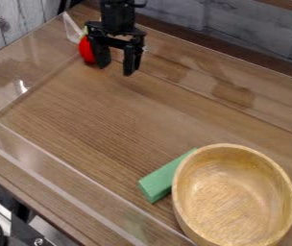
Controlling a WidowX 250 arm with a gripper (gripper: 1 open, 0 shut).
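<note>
My black gripper [114, 53] is at the upper left of the table, just right of a red object [88, 52], which it partly hides. The fingers point down; whether anything is between them I cannot tell. A green block [165, 178] lies at the lower right, beside a pale wooden bowl [233, 199].
The wooden table [110, 125] is clear across its middle and upper right. A pale object sits behind the red one, partly hidden. A wall runs along the back, and black cables lie at the lower left off the table.
</note>
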